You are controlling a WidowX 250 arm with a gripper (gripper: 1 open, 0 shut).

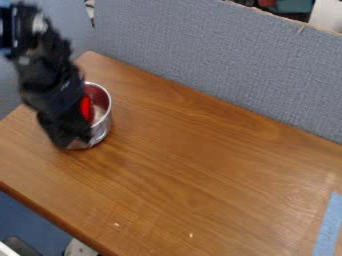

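Observation:
A dark, blurred gripper (67, 128) hangs over the left part of the wooden table, in front of a metal pot (102, 125) and largely covering it. Inside the pot a red object (87, 106) shows at the gripper's right side. The fingertips are low, around the pot's near left wall; whether they touch it, and whether anything is between them, I cannot tell.
The wooden table (221, 170) is clear across its middle and right. A grey padded wall (214, 70) runs along the back. A blue strip (325, 225) lies at the right edge.

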